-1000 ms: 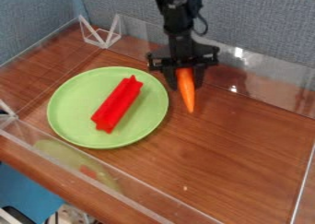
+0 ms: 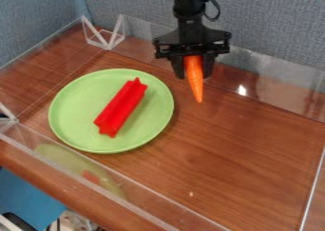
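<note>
My black gripper (image 2: 192, 56) hangs over the wooden surface at the upper middle, shut on an orange carrot (image 2: 195, 81) that points downward, its tip toward the camera. A green plate (image 2: 78, 106) sits at the left, to the lower left of the gripper, with a red object (image 2: 122, 108) lying on it, long and bar-shaped.
Clear walls edge the wooden surface (image 2: 248, 159), whose right half is bare. A white wire frame (image 2: 102, 37) stands at the back left. Grey padded walls rise behind.
The gripper and carrot are slightly higher than a second ago, with very little other movement. The plate and red object are unchanged.
</note>
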